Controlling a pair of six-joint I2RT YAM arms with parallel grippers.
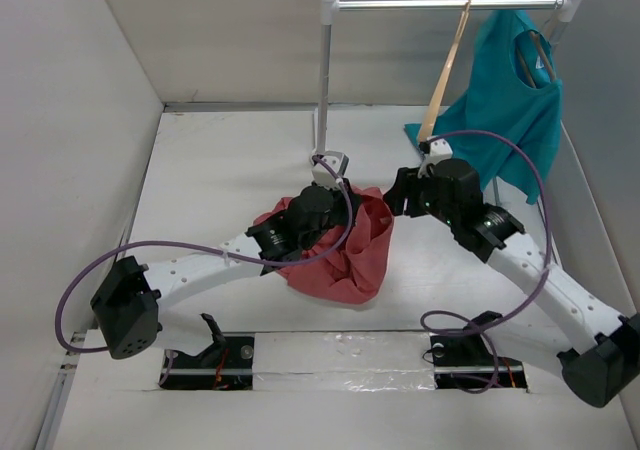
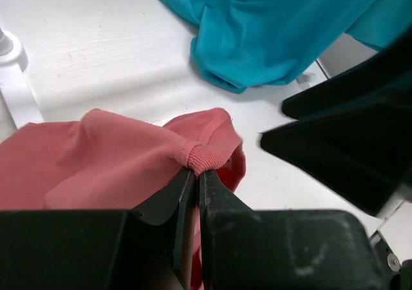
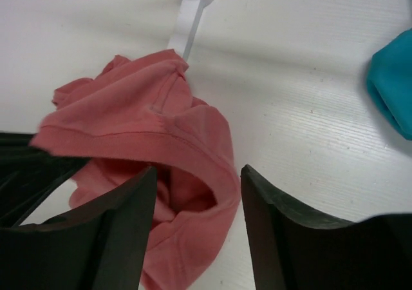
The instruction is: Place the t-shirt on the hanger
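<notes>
The red T-shirt (image 1: 368, 250) lies bunched on the white floor in the middle. My left gripper is shut on a ribbed edge of it, lifting a fold. My right gripper stands open just right of that, over the shirt's raised fold in the right wrist view. A bare wooden hanger (image 1: 446, 65) hangs on the rail (image 1: 440, 5) behind.
A teal T-shirt (image 1: 500, 120) on a hanger hangs at the rail's right end, its hem near the floor. The rail's white post (image 1: 324, 80) stands behind my left gripper. Floor at the left is clear.
</notes>
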